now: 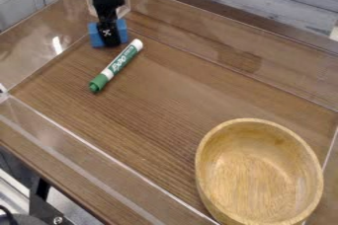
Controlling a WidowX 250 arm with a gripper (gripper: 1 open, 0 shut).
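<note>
My black gripper reaches down from the top left of the camera view over a small blue object, partly hidden by it. Its fingers are dark and small in view, around or on the blue object. A green-capped white marker with a green label lies diagonally just below and to the right of them.
A large pale wooden bowl sits at the lower right of the wooden table. The middle and upper right of the tabletop are clear; the left edge of the table shows at the lower left.
</note>
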